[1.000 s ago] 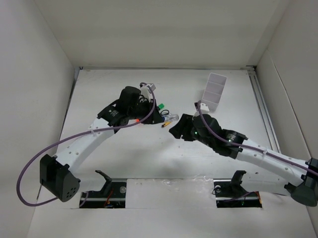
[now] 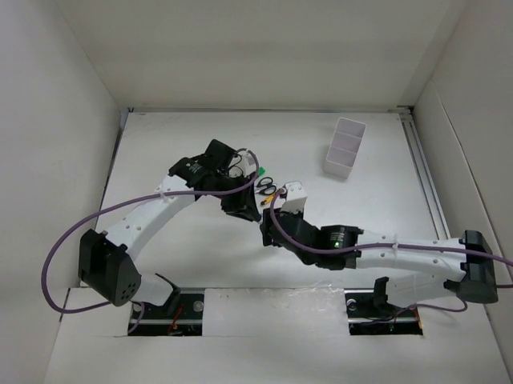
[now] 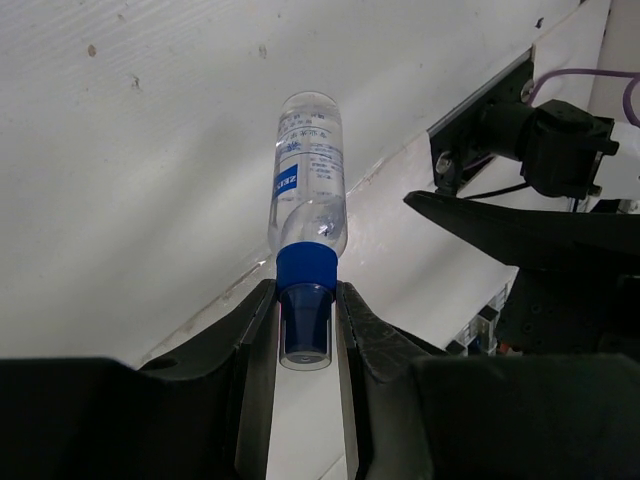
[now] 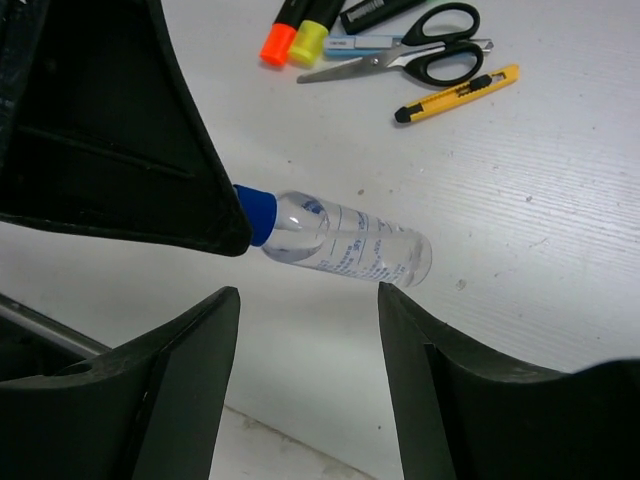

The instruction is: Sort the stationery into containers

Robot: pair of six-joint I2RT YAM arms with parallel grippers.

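Observation:
My left gripper (image 2: pixel 248 210) is shut on a clear bottle (image 3: pixel 305 165) with a blue cap, held over the table. My right gripper is part open beside the bottle, its fingers just below it in the right wrist view, nothing between them. On the table lie scissors (image 4: pixel 445 55), a yellow utility knife (image 4: pixel 460 93), orange (image 4: pixel 285 30) and yellow (image 4: pixel 315 30) markers, a black item (image 4: pixel 370 12) and a light blue item (image 4: pixel 352 46).
A white sectioned container (image 2: pixel 345 147) stands at the back right. The table (image 2: pixel 168 136) is clear at the back left and right of centre. Both arms are close together at the centre.
The right gripper has moved left, in toward the left one. My left arm has shifted slightly forward and right, still holding the bottle.

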